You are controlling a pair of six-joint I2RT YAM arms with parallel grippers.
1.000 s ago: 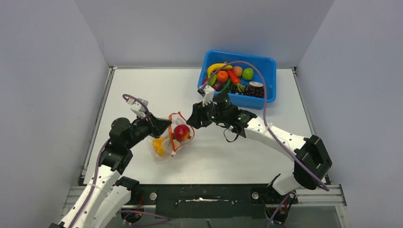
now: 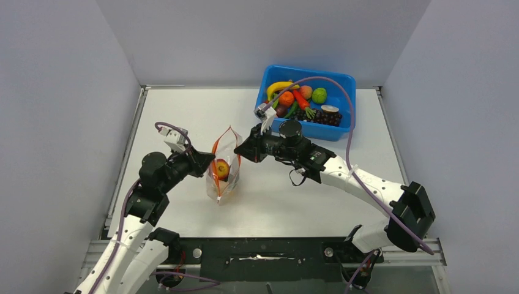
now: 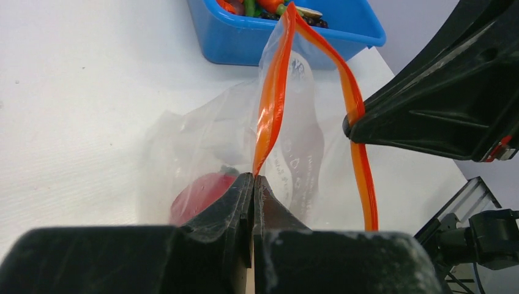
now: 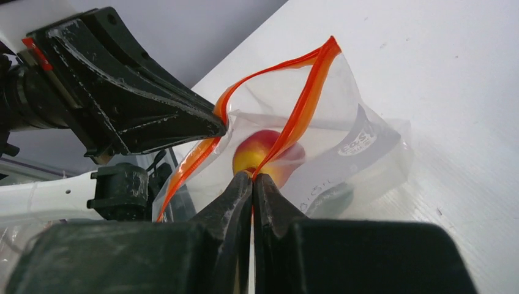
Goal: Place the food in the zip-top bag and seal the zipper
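A clear zip bag (image 2: pixel 223 187) with orange zipper edges stands on the white table between both grippers, with a red-yellow fruit (image 2: pixel 222 169) (image 4: pixel 263 150) inside. My left gripper (image 2: pixel 210 157) is shut on one orange zipper edge (image 3: pixel 274 92) at its fingertips. My right gripper (image 2: pixel 238 151) is shut on the opposite orange edge (image 4: pixel 306 98). The bag's top gapes between them. In the left wrist view a red fruit (image 3: pixel 199 196) shows dimly through the plastic.
A blue bin (image 2: pixel 343 128) of assorted fruit and vegetables stands at the back right, behind my right arm. The table is clear to the left and at the front right.
The bag has been lifted more upright, its fruit now deeper inside. My right gripper has moved left and shut on the bag's edge; the left has shifted slightly left.
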